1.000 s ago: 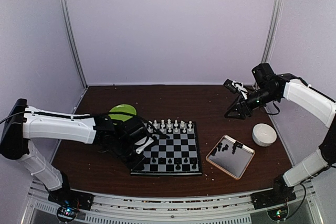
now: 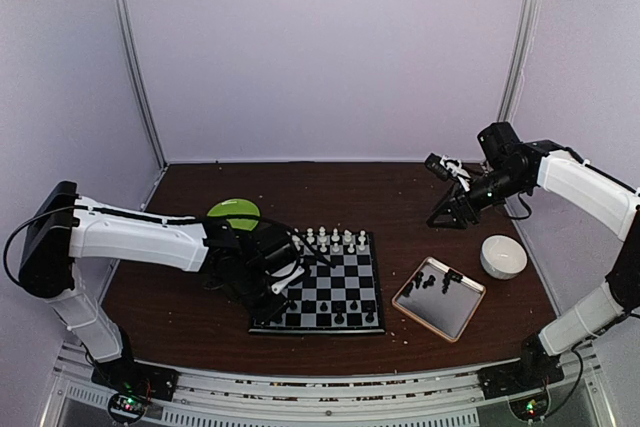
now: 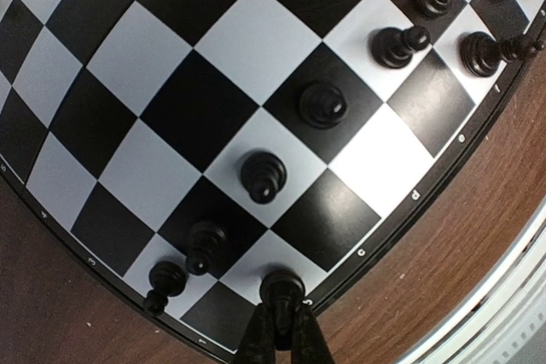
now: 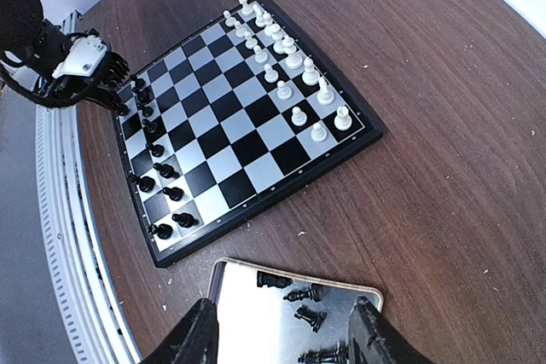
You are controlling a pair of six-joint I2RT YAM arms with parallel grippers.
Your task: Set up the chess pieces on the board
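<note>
In the left wrist view, my left gripper is shut on a black chess piece (image 3: 282, 287). That piece shows over the light square marked b, close to the board's edge; whether its base touches the square I cannot tell. Black pawns (image 3: 264, 176) stand in a row on the chessboard (image 3: 208, 108), and two black pieces are on the edge row behind them. White pieces (image 4: 293, 60) fill the far side in the right wrist view. My right gripper is open and empty, high above the metal tray (image 4: 247, 330), where several black pieces (image 4: 310, 318) lie.
A white bowl (image 2: 503, 257) stands right of the tray, under the right arm. Behind the board's left side sits a green plate (image 2: 234, 213), partly covered by the left arm. Bare table lies between board and tray and along the back.
With the black piece in its grip, my left gripper has moved down, and a little to the right and toward the back. The right arm looks almost still.
</note>
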